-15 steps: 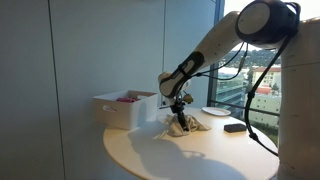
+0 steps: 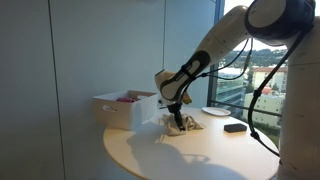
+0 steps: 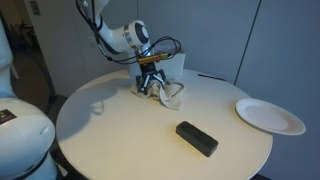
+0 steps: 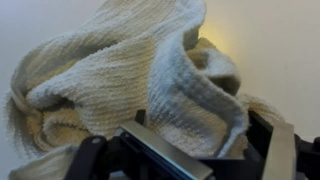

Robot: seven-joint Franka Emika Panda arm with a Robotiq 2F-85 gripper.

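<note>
A crumpled whitish cloth (image 4: 125,75) lies on the white table, bunched into folds that fill much of the wrist view. My gripper is open at the lower edge of that view, its fingers (image 4: 168,152) spread apart with a raised fold of the cloth in front of and between them. In exterior view 1 the gripper (image 2: 180,126) points down at the cloth (image 2: 190,123), close against it. From the other side, exterior view 2 has the cloth (image 3: 170,95) around the fingertips; whether they touch the table is hidden.
A white box (image 2: 118,112) with reddish contents stands at the table's back left in exterior view 1. A black block (image 3: 197,138) and a white plate (image 3: 270,116) rest on the other side. The table's front area (image 3: 120,140) is clear.
The gripper has shifted slightly to the left in exterior view 1, and the upper part of the arm to the right. The cloth's outline around the fingers has changed a little; the box, plate and block have not moved.
</note>
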